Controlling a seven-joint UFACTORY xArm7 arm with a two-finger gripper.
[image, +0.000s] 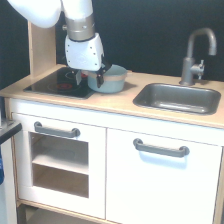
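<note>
A grey-blue pot stands upright on the counter, at the right edge of the black stovetop. My gripper points down at the pot's left side, over the stovetop's right part. Its dark fingers overlap the pot's left rim in this view. Whether they touch the pot or have anything between them is too small to make out.
To the right lies an empty-looking sink with a tall grey faucet. Bare wooden counter runs between pot and sink. Below are a glass-fronted oven and a white cabinet door with dark handles.
</note>
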